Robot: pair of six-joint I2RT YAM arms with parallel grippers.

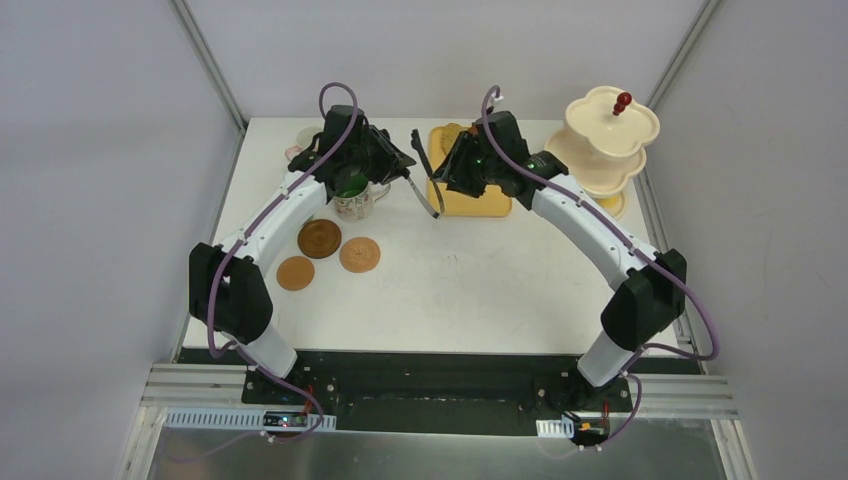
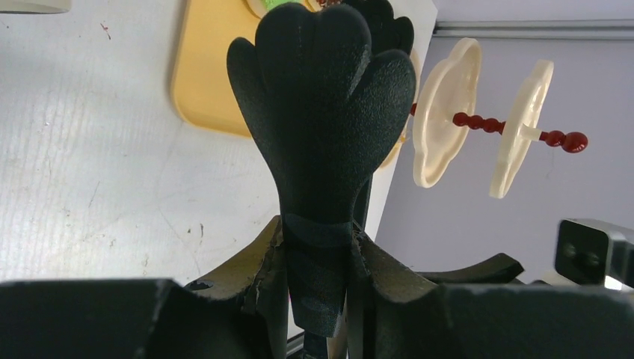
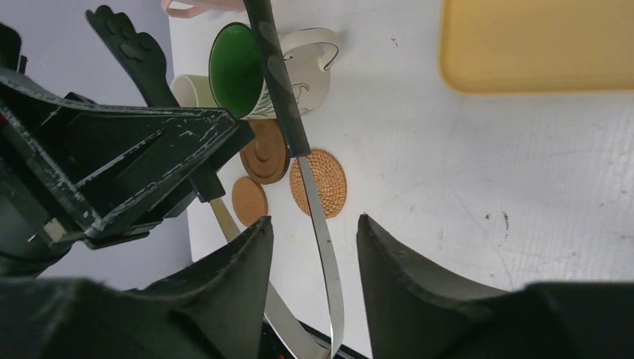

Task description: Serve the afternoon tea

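Note:
Black-handled tongs [image 3: 284,82] with paw-shaped ends and metal arms are spread in a V over the back middle of the table. My left gripper [image 1: 404,172] is shut on one black arm; in the left wrist view the paw end [image 2: 314,90] rises between its fingers and hides much behind. My right gripper is open. The other arm's metal strip [image 3: 321,232] shows between its fingers, with space on both sides. A yellow tray [image 1: 475,205] lies below the right gripper, with some food on it.
A tiered cream stand [image 1: 612,125] is at the back right. A cup with a green inside [image 1: 354,205] stands under the left arm, near several round coasters [image 1: 360,254]. The front right of the table is clear.

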